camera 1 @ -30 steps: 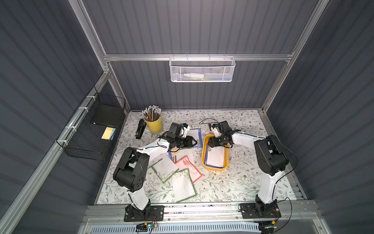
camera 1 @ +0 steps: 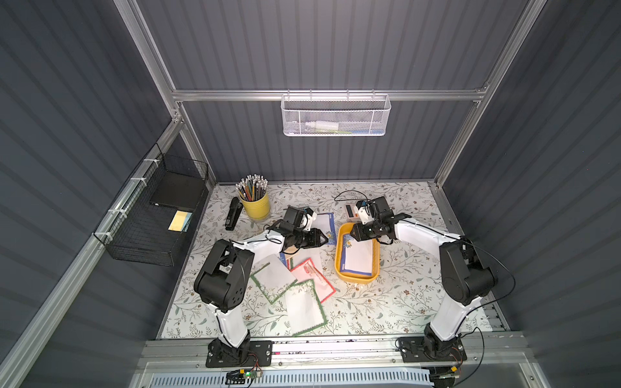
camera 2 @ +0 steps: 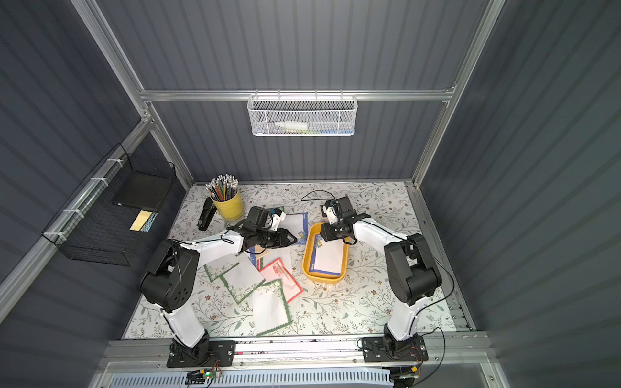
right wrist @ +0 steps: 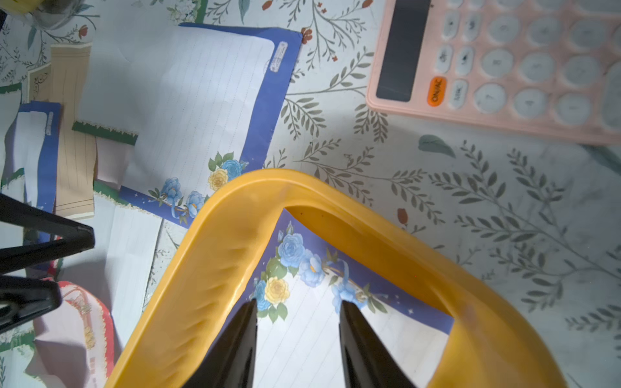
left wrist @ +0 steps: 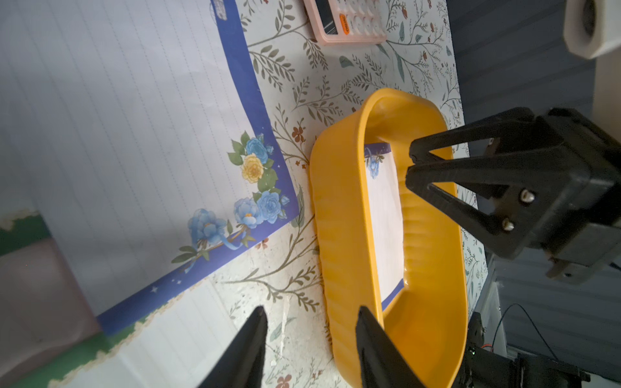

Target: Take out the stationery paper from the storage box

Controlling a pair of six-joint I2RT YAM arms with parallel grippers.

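A yellow storage box (camera 1: 339, 271) stands right of the table's middle, with stationery paper (right wrist: 288, 349) lying flat inside. White with a blue floral border, that paper reaches close to the box's far end. My right gripper is over the box; a gap shows between its fingers, with the paper visible beneath and nothing seen held. To the left, outside the box, my left gripper has its fingers parted, nothing visible between them. In the left wrist view the right gripper's dark fingers (left wrist: 446, 174) are above the box's interior.
Several loose sheets, including a blue-bordered sheet (left wrist: 155, 155) and a red-bordered sheet (camera 1: 313, 281), cover the table left of the box. A pink calculator (right wrist: 491, 64) lies behind it, and a yellow pencil cup (camera 1: 257, 208) stands back left. The right front table is clear.
The left arm has shifted slightly. The paper remains in the box.
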